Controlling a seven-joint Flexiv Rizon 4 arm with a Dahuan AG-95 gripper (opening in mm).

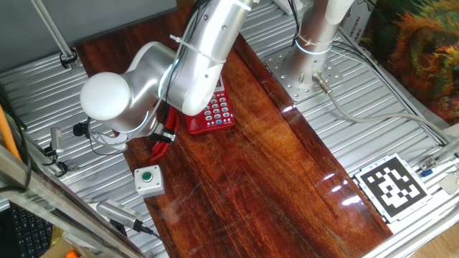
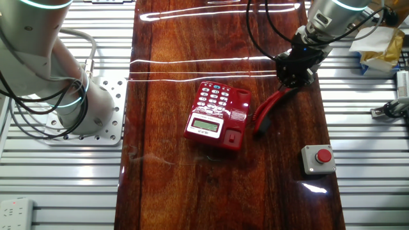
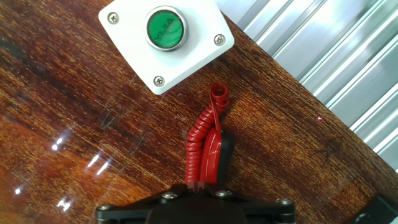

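A red desk phone point(image 2: 218, 115) with a keypad and small display sits on the wooden table, its cradle empty. Beside it, the red handset point(image 2: 271, 110) leans at a slant, its upper end at my gripper point(image 2: 295, 75) and its lower end at or near the tabletop. In the wrist view, the handset point(image 3: 211, 158) and its coiled red cord point(image 3: 194, 152) run up from between my gripper's point(image 3: 196, 186) fingertips, which look shut on the handset. The exact contact is dark and partly hidden. In exterior view 1 the arm covers part of the phone point(image 1: 212, 118).
A white box with a green button point(image 1: 148, 180) stands near the table edge, close to the gripper. Another box, with a red button point(image 2: 317, 160), sits by the same edge. The table point(image 1: 265, 179) is clear toward the marker board point(image 1: 393, 188).
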